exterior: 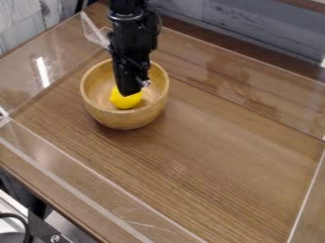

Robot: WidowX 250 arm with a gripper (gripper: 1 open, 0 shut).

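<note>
A wooden bowl (pixel 124 119) sits on the table's left half, with a yellow object (pixel 124 100) inside it. Above the bowl's back part hangs my black gripper (pixel 127 76), its tips just over the yellow object. The gripper looks shut, with nothing visible between its fingers, though the tips are small and dark.
The wooden table (pixel 216 171) is clear to the right and in front. A white wall (pixel 254 24) runs along the back. A black cable (pixel 15 233) shows at the lower left.
</note>
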